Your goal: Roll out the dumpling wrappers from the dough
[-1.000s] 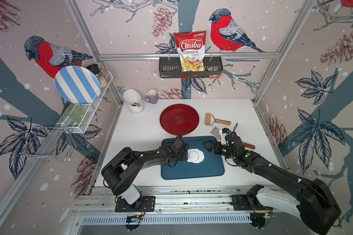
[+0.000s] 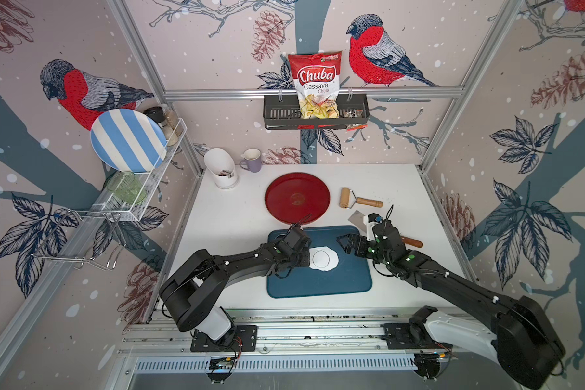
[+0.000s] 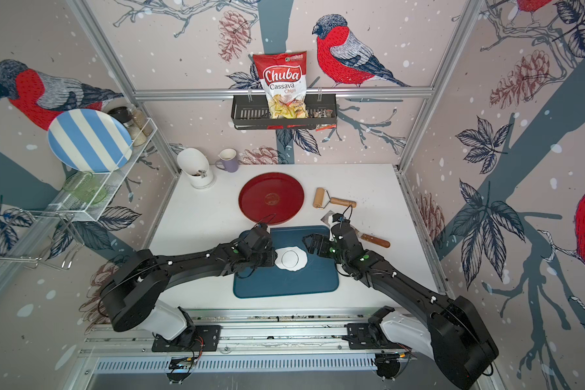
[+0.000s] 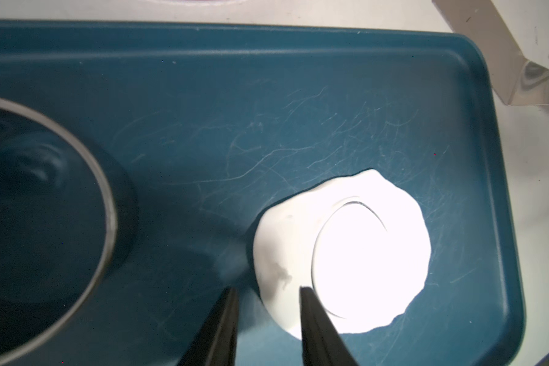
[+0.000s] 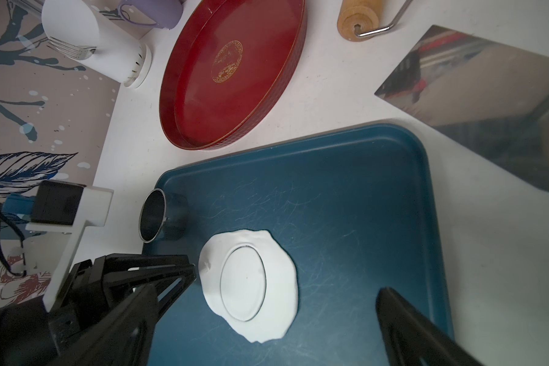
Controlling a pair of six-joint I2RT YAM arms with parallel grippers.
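Observation:
A flat white sheet of dough (image 4: 280, 256) with a scalloped edge lies on the blue tray (image 5: 372, 244). A round outline is cut into it, and the disc (image 5: 242, 283) inside that line still sits in the sheet. My left gripper is open at the dough's left edge, nothing between its fingers; whether its tips touch the dough I cannot tell. A metal ring cutter (image 5: 152, 214) stands on the tray's left part, apart from the dough. My right gripper is wide open and empty, above the tray's right side.
Behind the tray lies a round red tray (image 2: 297, 197). A wooden roller (image 2: 345, 197) and a flat metal spatula blade (image 5: 488, 109) lie at the right. At the back left stand a white utensil holder (image 2: 221, 169) and a mug (image 2: 251, 160).
My left arm's elbow has swung a little to the left and down, while its gripper has barely shifted. The right arm and the dough look unchanged.

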